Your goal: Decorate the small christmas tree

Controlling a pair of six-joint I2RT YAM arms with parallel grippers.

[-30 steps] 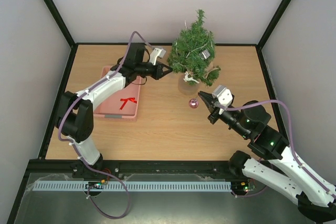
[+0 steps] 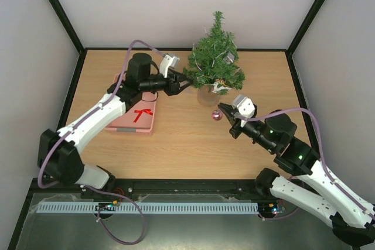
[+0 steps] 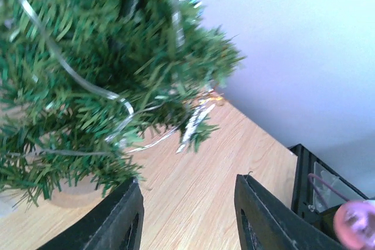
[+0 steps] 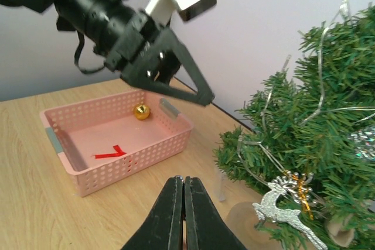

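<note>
The small green tree [image 2: 214, 60] stands at the back of the table, hung with a silver reindeer [image 4: 281, 206] and silvery strands. Beside its left flank is my left gripper [image 2: 190, 82]; in the left wrist view its fingers [image 3: 126, 218] are apart with nothing between, and branches lie beyond them. My right gripper is shut in front of the tree's base. A shiny pink ball [image 2: 217, 115] hangs in the air just off its fingertips, blurred at the edge of the left wrist view; its thin loop is hard to make out.
The pink basket [image 4: 126, 171] stands on the table's left, under my left arm, holding a red bow [image 2: 142, 113] and a gold ball [image 4: 141, 110]. The table's front middle [image 2: 176, 150] is clear.
The tree's top and reindeer have shifted, as though it turned or swayed. My left gripper drew slightly left. My right gripper edged left.
</note>
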